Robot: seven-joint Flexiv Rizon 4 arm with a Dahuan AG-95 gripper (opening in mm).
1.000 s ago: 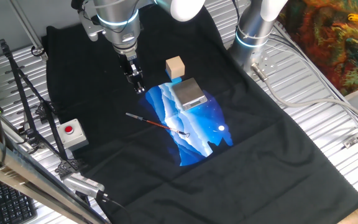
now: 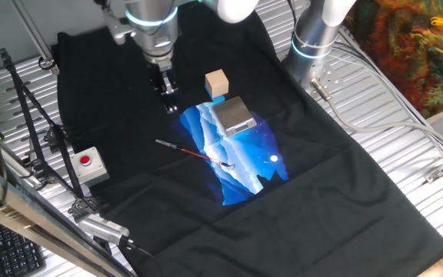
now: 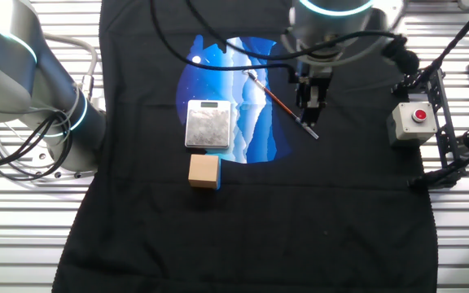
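Observation:
My gripper (image 2: 171, 110) hangs pointing down above the black cloth, close to the left edge of the blue picture sheet in exterior view 1. In exterior view 2 the gripper (image 3: 310, 122) appears beside the grey end of a thin orange-brown rod (image 3: 278, 100). Its dark fingers blend into the cloth, so whether they are open or shut is unclear; no object shows in them. The rod (image 2: 194, 153) lies slantwise, partly on the sheet (image 2: 241, 181). A silver scale (image 2: 234, 115) rests on the sheet's upper part. Beside it stands a tan block (image 2: 217, 81) with a blue side.
A grey box with a red button (image 2: 89, 164) stands at the left, near a black frame (image 2: 41, 123). The robot's base (image 2: 314, 46) is at the upper right. Cables cross in front of the sheet in exterior view 2. Much of the black cloth (image 2: 321, 215) is bare.
The arm's wrist has shifted slightly to the right in exterior view 1, and the gripper now hangs more upright. Rod, scale, block and sheet stay where they were.

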